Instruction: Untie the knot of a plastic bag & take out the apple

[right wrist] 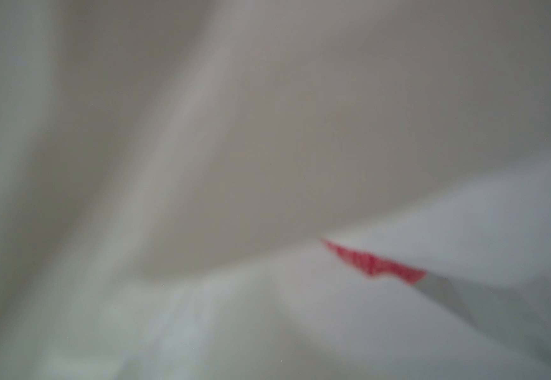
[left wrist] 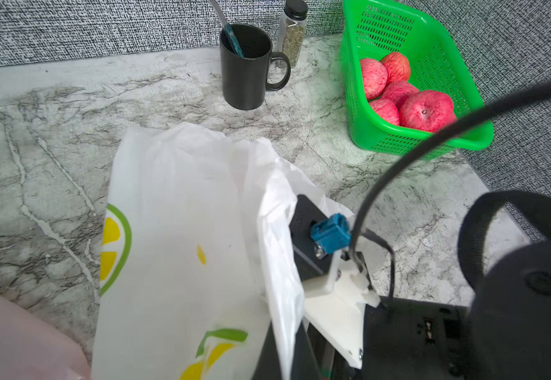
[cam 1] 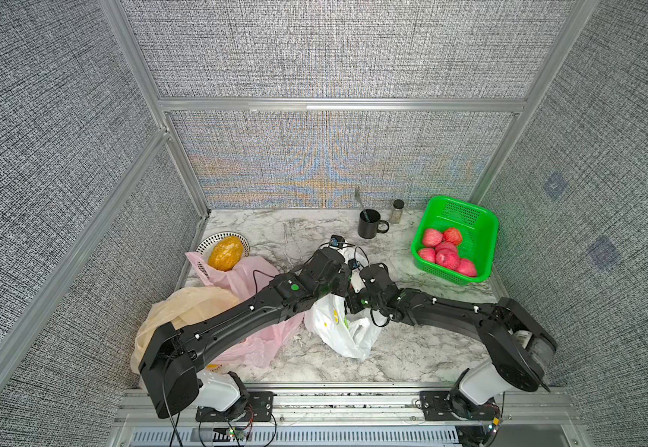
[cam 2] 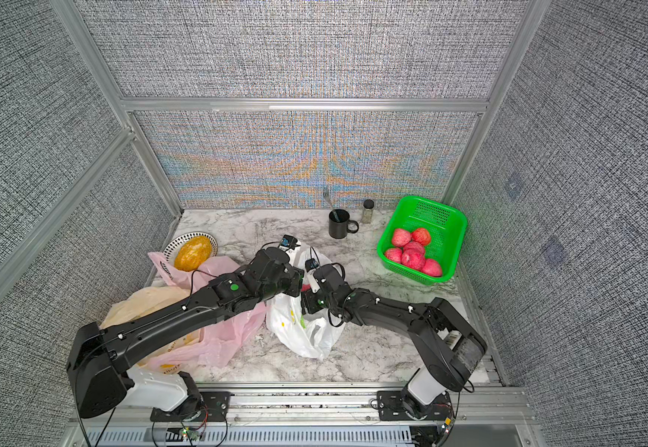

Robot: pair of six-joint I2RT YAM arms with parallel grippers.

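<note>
The white plastic bag point(left wrist: 174, 209), printed with lemons, is stretched up in the left wrist view. My left gripper is shut on its thin edge, a fold of film running between the dark fingers. My right gripper point(cam 2: 309, 299) is open beside the left one, reaching in at the bag's mouth; the bag film partly covers its mount. Blurred white film fills the right wrist view, hiding the right fingers. A sliver of the red apple point(right wrist: 373, 262) shows there through a gap, and a red patch of apple point(cam 2: 306, 287) lies by the right fingertips.
At the right, a green basket point(cam 1: 480, 238) holds several red apples. A black mug point(cam 1: 369, 226) with a fork and a small jar point(cam 1: 397, 213) stand at the back. Pink point(cam 1: 268, 342) and beige point(cam 1: 167, 316) bags and a plate with yellow fruit point(cam 1: 225, 253) occupy the left.
</note>
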